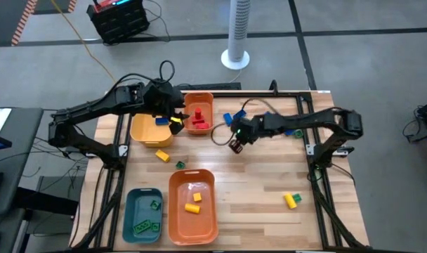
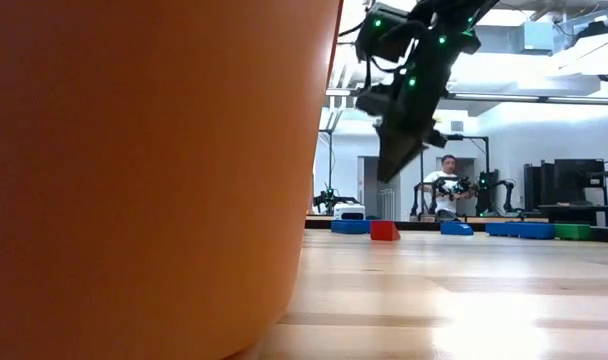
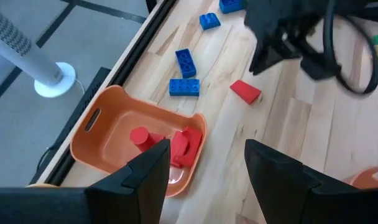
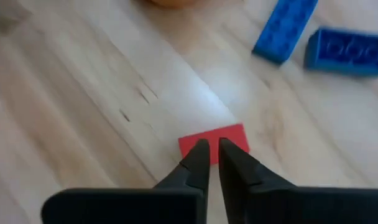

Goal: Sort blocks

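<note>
In the right wrist view a loose red block [image 4: 229, 135] lies on the wooden table just past the closed tips of my right gripper, which has nothing between its fingers. From the left wrist view, that gripper hangs above and to the side of the red block [image 3: 245, 92], clear of it. My left gripper is open and empty, over the side of the orange-red bin [image 3: 102, 130] that holds red pieces. Blue blocks [image 3: 184, 87] lie beside this bin. A yellow-orange bin [image 1: 143, 133] with a blue block sits partly under the left arm.
Towards the front stand a teal bin [image 1: 145, 193] holding green blocks and an orange bin [image 1: 192, 176] holding yellow ones. A yellow block [image 1: 162, 155] and a green block [image 1: 180, 165] lie loose at left; another yellow block [image 1: 290, 200] lies front right. The table's middle is clear.
</note>
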